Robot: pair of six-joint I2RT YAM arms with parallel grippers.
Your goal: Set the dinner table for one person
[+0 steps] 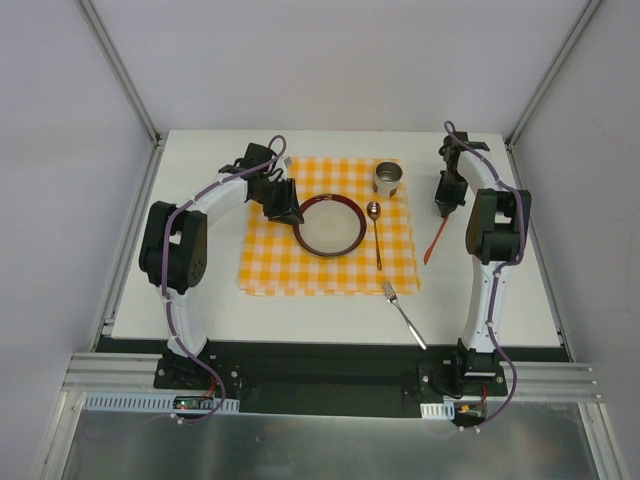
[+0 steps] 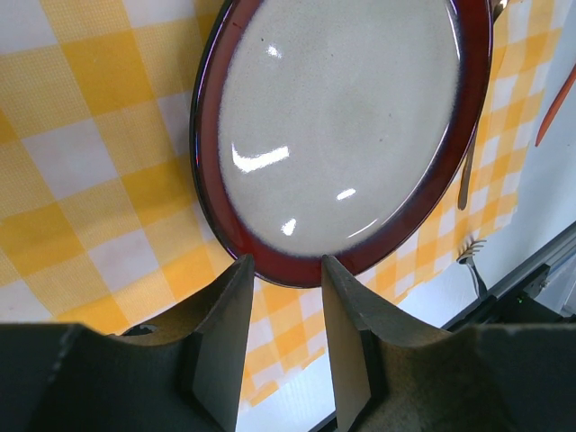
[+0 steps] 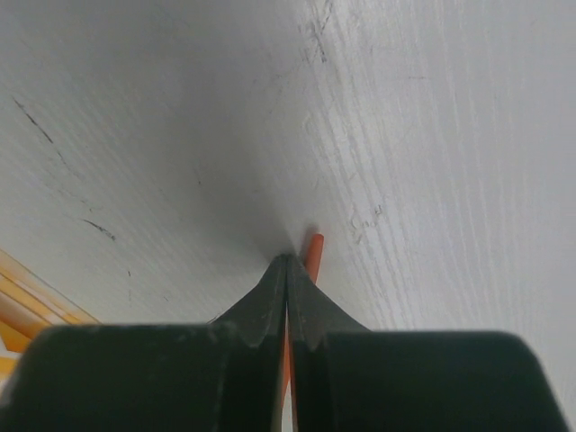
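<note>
An orange knife (image 1: 436,239) lies on the bare white table to the right of the checkered placemat. My right gripper is shut with nothing between its fingers; it is low over the table at the knife's far end. In the right wrist view the orange knife (image 3: 313,256) shows beside and beneath the closed fingertips, outside them. The brown-rimmed plate (image 1: 331,226) rests on the placemat (image 1: 270,270). At the plate's left edge my left gripper stands open, its fingertips apart near the rim. A spoon (image 1: 376,240) lies right of the plate, below a metal cup (image 1: 387,179).
A fork (image 1: 404,314) lies slantwise, its tines by the placemat's lower right corner and its handle over the white table. Bare table (image 1: 340,322) runs along the front, and more free room lies left of the placemat.
</note>
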